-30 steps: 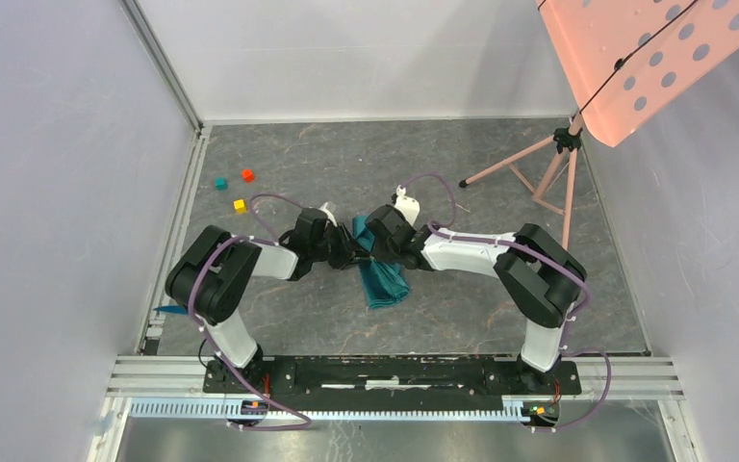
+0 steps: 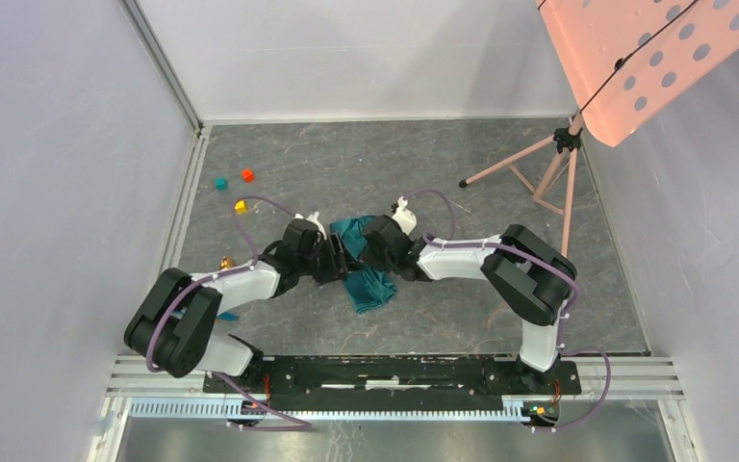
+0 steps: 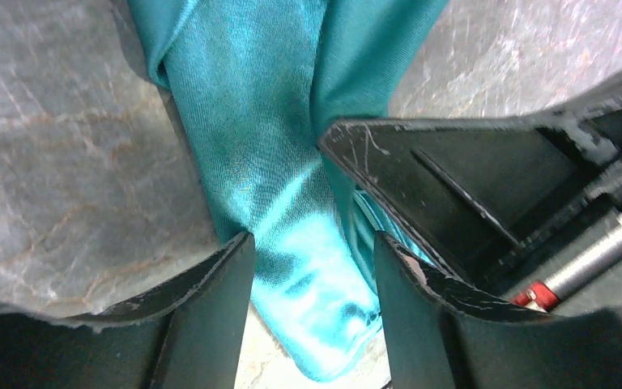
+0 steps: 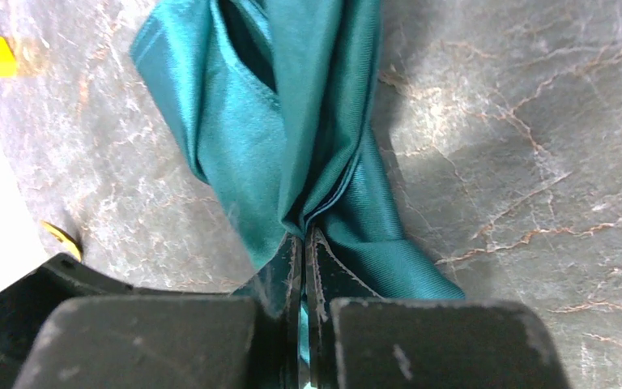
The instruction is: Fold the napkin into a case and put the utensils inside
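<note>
The teal napkin (image 2: 370, 292) lies as a narrow folded strip on the grey floor between the two arms. Seen from the right wrist, its folds bunch together and run down into my right gripper, whose fingers are shut on the cloth. My left gripper is part open above the strip; napkin cloth (image 3: 283, 194) lies below the gap, not pinched as far as shows. The right gripper's dark body crosses the left wrist view. Small gold and blue items lie partly hidden by the left arm; what they are, I cannot tell.
A red cube (image 2: 247, 175), a teal cube (image 2: 221, 183) and a yellow cube (image 2: 241, 206) sit at the back left. A pink tripod (image 2: 558, 164) stands at the back right. Floor behind and in front of the napkin is clear.
The left gripper was closed at the napkin's side; it has opened and its arm has shifted left and toward the front. The napkin has moved left and spread wider. The right arm has shifted slightly.
</note>
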